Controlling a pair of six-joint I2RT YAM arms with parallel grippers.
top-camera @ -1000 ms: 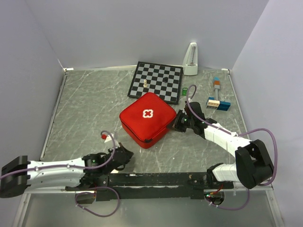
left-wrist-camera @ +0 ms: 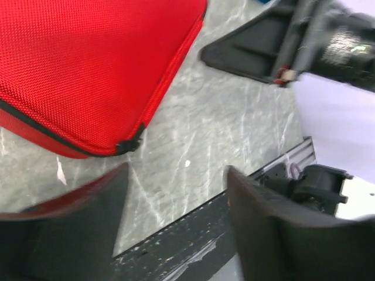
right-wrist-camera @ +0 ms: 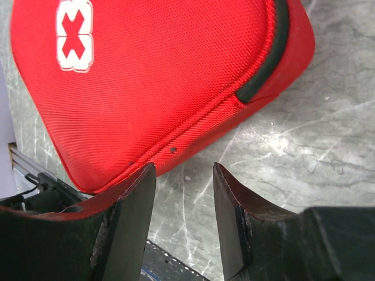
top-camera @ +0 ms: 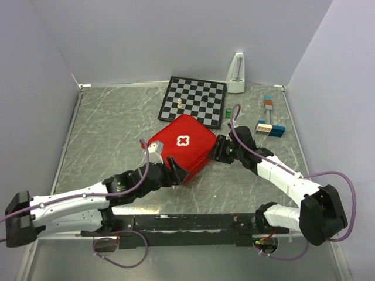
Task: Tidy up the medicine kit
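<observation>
The red medicine kit (top-camera: 186, 134), with a white cross badge on its lid, lies closed on the marbled table. Over its front corner is my left gripper (top-camera: 179, 171), its fingers parted. In the left wrist view, the kit's corner (left-wrist-camera: 120, 105) with a black zip end shows ahead of the blurred fingers, and only bare table is between them. At the kit's right side, my right gripper (top-camera: 218, 150) is partly open. From the right wrist view, the kit's red side (right-wrist-camera: 199, 137) is just beyond the fingertips, with nothing gripped.
A chessboard (top-camera: 195, 96) with a small pale piece (top-camera: 180, 103) sits behind the kit. At the back are a white metronome (top-camera: 237, 73) and a green item (top-camera: 228, 113); blue blocks (top-camera: 276, 130) lie at right. The table's left side is clear.
My left arm has moved up and right from the table's front to the kit's front corner. The right gripper stays by the kit with small shifts. The kit has not visibly moved.
</observation>
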